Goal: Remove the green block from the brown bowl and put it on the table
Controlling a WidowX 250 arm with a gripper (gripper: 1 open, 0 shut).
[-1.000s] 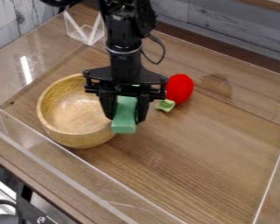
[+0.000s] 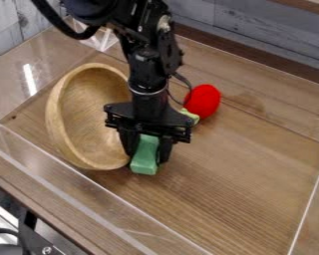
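Observation:
The green block (image 2: 148, 155) is between the fingers of my black gripper (image 2: 148, 149), which is shut on it. Block and gripper are just right of the brown bowl (image 2: 68, 120), low over the wooden table (image 2: 235, 184). The bowl is tipped up on its side, with its opening towards the gripper. My gripper's left side overlaps the bowl's right rim, and whether they touch is hard to tell. The block's lower end is close to the table surface; I cannot tell whether it rests there.
Behind the gripper to the right lies a red object (image 2: 202, 101), with a small pale green item (image 2: 190, 117) in front of it, partly hidden. The right half of the table is otherwise clear. White lines mark the table's left and right sides.
The gripper has come down with the green block, after shifting slightly right. The bowl, flat on the table before, has tilted up onto its side.

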